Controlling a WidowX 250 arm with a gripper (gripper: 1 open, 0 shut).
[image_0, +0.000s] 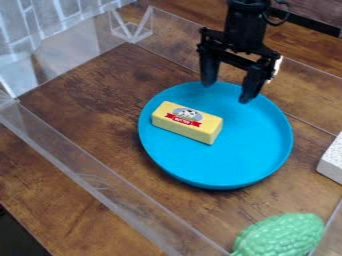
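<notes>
My black gripper (230, 82) hangs over the back part of a round blue plate (219, 164), open, its two fingers apart with nothing seen between them. On the left part of the plate lies a yellow block with a cow label (182, 127), apart from the gripper.
A green bumpy object (277, 236) lies at the lower right. A white block (331, 158) is at the right edge. Clear plastic walls border the wooden surface (78, 98), which is bare left of the plate. A small pale item behind the gripper is partly hidden.
</notes>
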